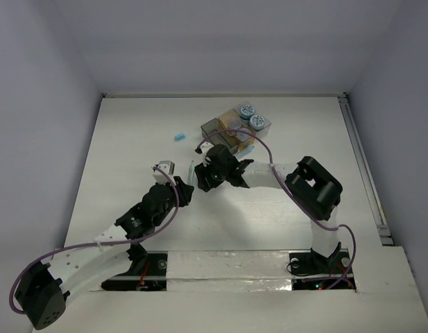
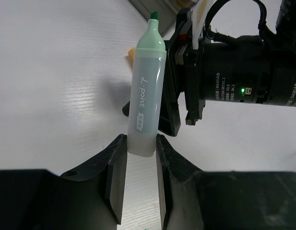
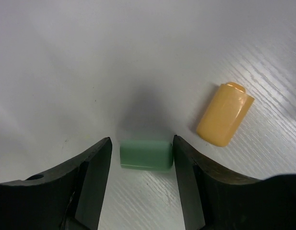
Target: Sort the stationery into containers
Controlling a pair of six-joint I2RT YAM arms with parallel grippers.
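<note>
A pale green marker (image 2: pixel 147 91) with a dark green tip points away from my left gripper, which is shut on its blunt end. In the top view, my left gripper (image 1: pixel 184 184) faces the right gripper (image 1: pixel 203 179) with the marker (image 1: pixel 191 173) between them. A short green cap (image 3: pixel 147 155) sits between the right gripper's (image 3: pixel 143 146) fingers. It meets the right-hand finger, and a narrow gap shows at the left-hand one. Beside it a yellow-orange cap lies on the table; in the left wrist view most of that piece is hidden.
A divided container (image 1: pixel 212 126) stands at the back centre, with blue-topped round items (image 1: pixel 257 122) at its right part. A small blue piece (image 1: pixel 180 137) lies to its left. The left and right sides of the white table (image 1: pixel 123 132) are clear.
</note>
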